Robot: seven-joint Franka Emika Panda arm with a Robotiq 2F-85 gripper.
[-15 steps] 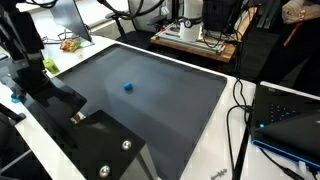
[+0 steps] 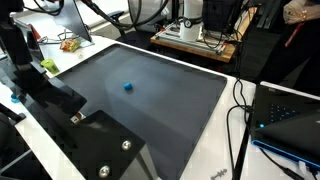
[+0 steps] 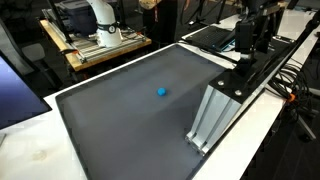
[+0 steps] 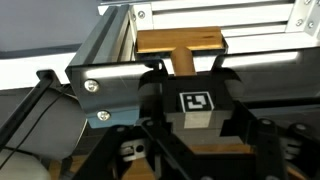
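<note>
In the wrist view my gripper is at a black-and-metal structure, with a brown strip showing at its fingertips. Just beyond lies a flat wooden piece between metal rails. Whether the fingers touch the strip, or how far apart they are, is not clear. Exterior view 2 has the gripper above the far end of the black structure with pale metal sides. A small blue object rests apart from it on the grey mat.
A robot-like white device stands on a wooden base beyond the mat. Cables run beside the structure. Dark equipment occupies the right in exterior view 1. Most of the mat is clear.
The dark arm end at the upper left of exterior view 1 has shifted slightly. The blue object and the black structure look unmoved.
</note>
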